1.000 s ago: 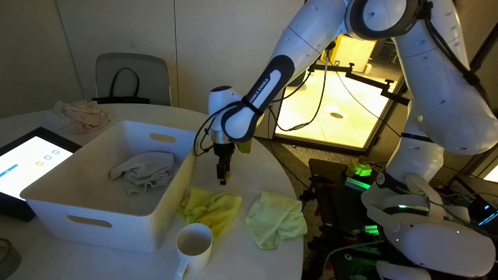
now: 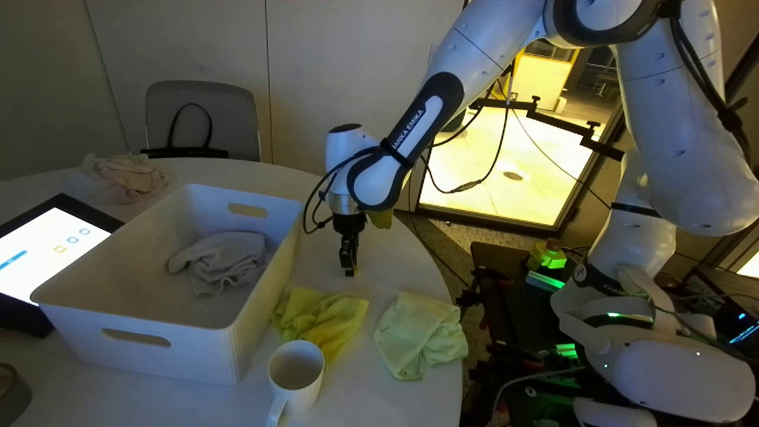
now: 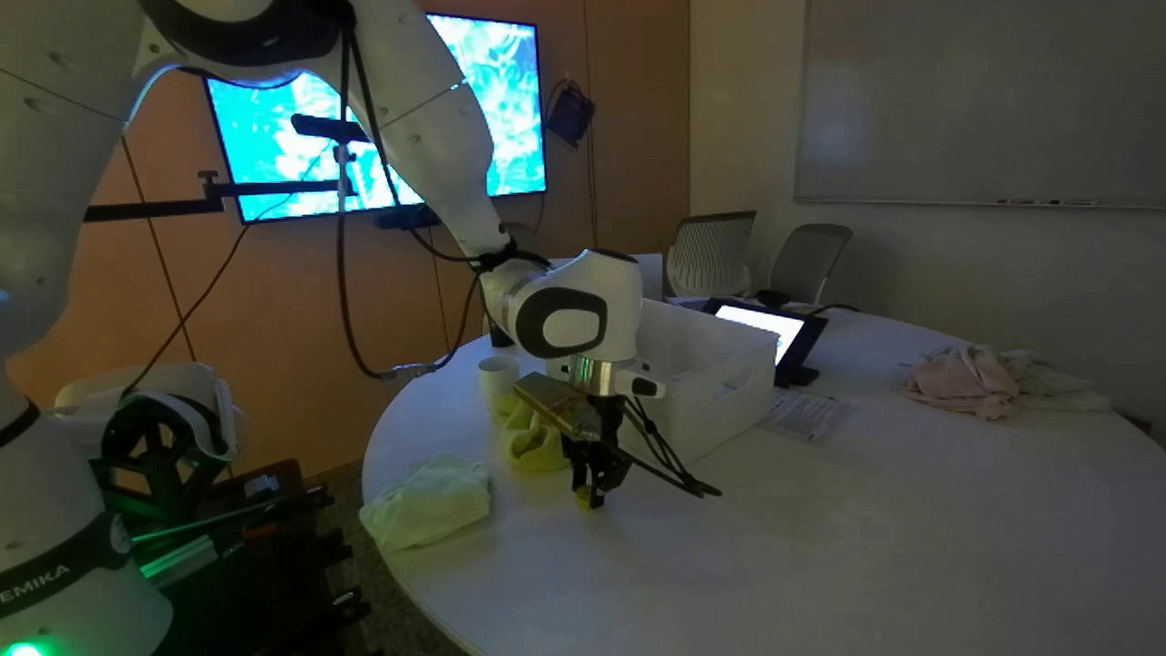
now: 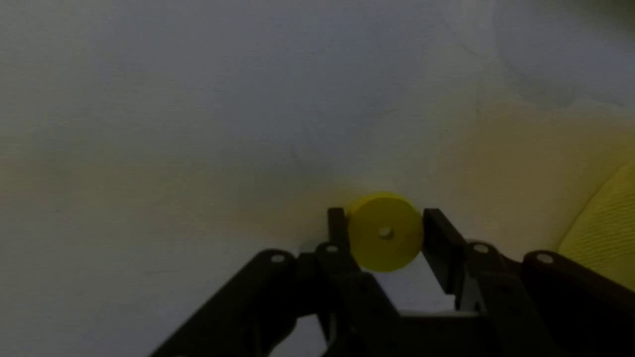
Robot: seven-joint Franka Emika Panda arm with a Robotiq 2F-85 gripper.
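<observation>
In the wrist view a round yellow piece (image 4: 385,241) with a small hole at its centre is pinched between the two black fingertips of my gripper. Exterior view 2 shows only a bit of the yellow piece (image 3: 585,498) below the fingers, low over the white table (image 3: 831,525); whether it touches the surface I cannot tell. In exterior view 1 my gripper (image 2: 348,270) points straight down, behind the yellow cloth (image 2: 324,316) and to the right of the white bin.
The white bin (image 2: 135,359) holds a grey cloth (image 2: 220,260). A white mug (image 2: 296,377) stands in front of the yellow cloth, and a pale green cloth (image 2: 420,334) lies near the table's right edge. A lit tablet (image 2: 53,249) sits left of the bin.
My gripper has shifted slightly right and away from the yellow cloth in exterior view 1. The cloths, mug and bin are where they were.
</observation>
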